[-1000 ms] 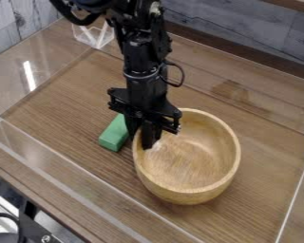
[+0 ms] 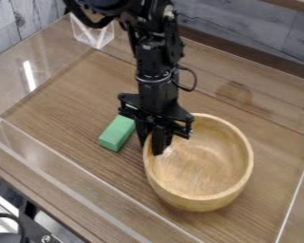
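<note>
My black gripper (image 2: 152, 133) reaches down from the top centre and is shut on the upper left rim of a large tan wooden bowl (image 2: 203, 171). The exact grip of its fingertips is partly hidden by dark parts of the wrist. A green block (image 2: 117, 133) lies on the wooden surface just left of the bowl and the gripper.
The wooden table (image 2: 53, 123) is clear at left and at right behind the bowl. A clear container (image 2: 91, 27) stands at the back left. A grey wall is at the back right, and black cable lies at the bottom left corner.
The gripper and bowl have shifted a little to the right, and the bowl's outline has moved slightly. The green block looks about the same.
</note>
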